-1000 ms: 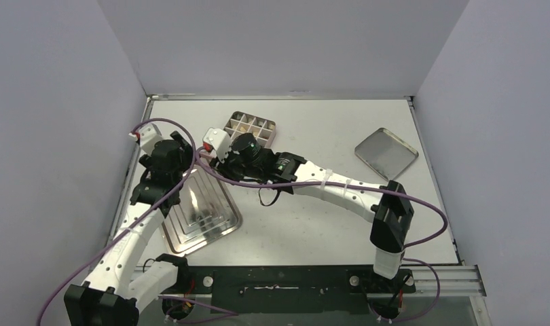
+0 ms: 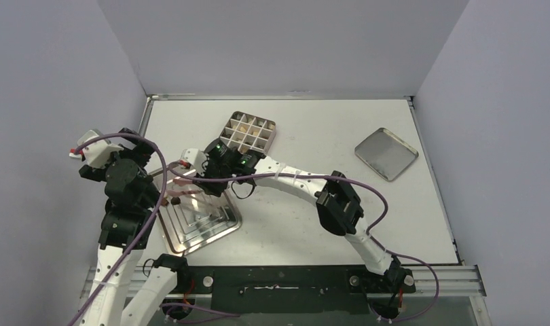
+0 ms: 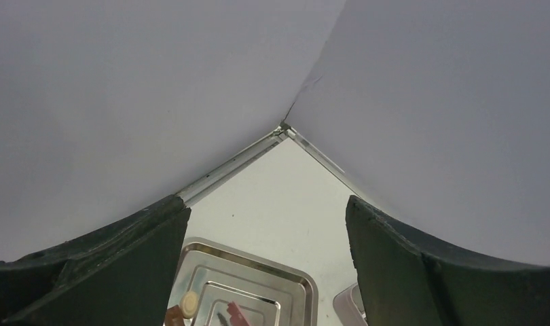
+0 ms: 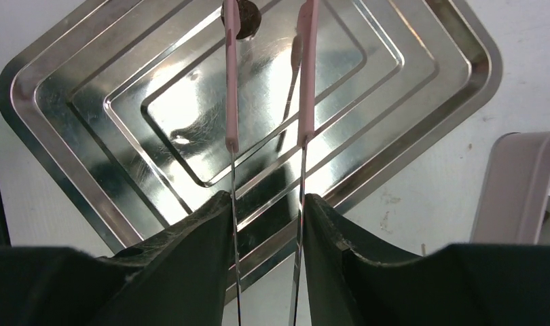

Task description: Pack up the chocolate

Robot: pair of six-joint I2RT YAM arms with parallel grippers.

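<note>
Over the large steel tray (image 2: 201, 238), my right gripper is shut on a pair of tongs (image 4: 306, 95) with pink tips and thin metal arms. A dark round chocolate (image 4: 248, 20) lies on the tray near the tips. The left wrist view also shows a pale round piece (image 3: 189, 304) and a brown one (image 3: 174, 316) on the tray. My left gripper is raised at the left, open and empty. A compartment box (image 2: 248, 129) stands behind the right arm, with pieces in some cells.
An empty metal tray (image 2: 386, 153) lies at the right. The middle and front right of the white table are clear. Grey walls close in the left, back and right. Purple cables hang across both arms.
The left arm has swung left and up, away from over the tray. The right arm has shifted left and slightly toward the near edge, over the tray.
</note>
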